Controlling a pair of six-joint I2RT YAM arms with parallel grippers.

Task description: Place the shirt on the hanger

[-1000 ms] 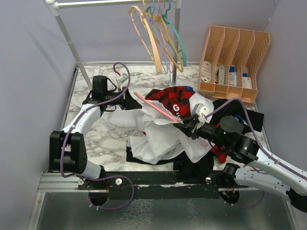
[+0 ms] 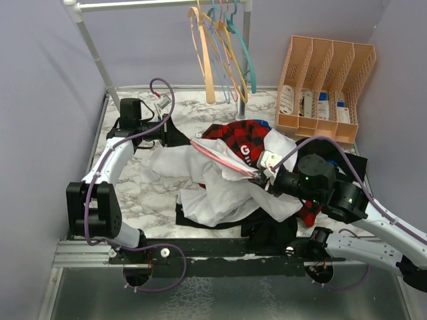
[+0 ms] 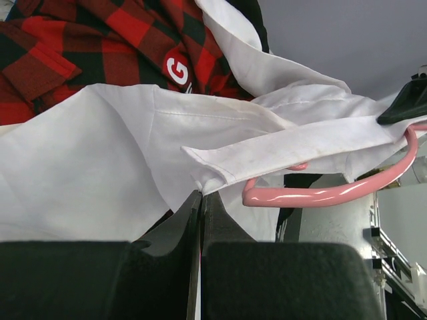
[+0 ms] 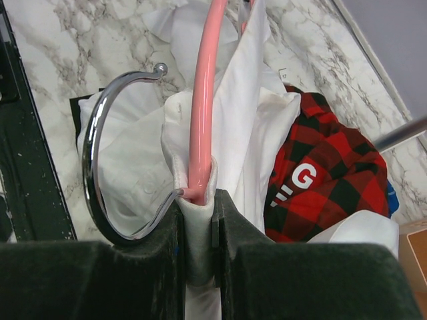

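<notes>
The white shirt (image 2: pixel 223 193) lies bunched on the table, one strip of it stretched between my grippers. My left gripper is shut on the pointed end of that strip. Lengthwise under the strip runs the pink hanger (image 3: pixel 313 196), its rounded free end just right of the left fingertips and apart from them. In the right wrist view, my right gripper is shut around the hanger near its hook, with white shirt cloth bunched about it. The metal hook (image 4: pixel 91 147) sticks out to the left.
A red-and-black checked garment (image 2: pixel 243 140) lies behind the shirt, with black cloth (image 2: pixel 270 230) in front. Several hangers (image 2: pixel 223 50) hang from the rack (image 2: pixel 157 5) at the back. A peach divided bin (image 2: pixel 325 83) stands back right. Bare marble table (image 2: pixel 133 200) shows at the left.
My left gripper has moved slightly left. The right gripper has shifted a little forward and right with the hanger, whose free end is lower. The hanging hangers have swung slightly.
</notes>
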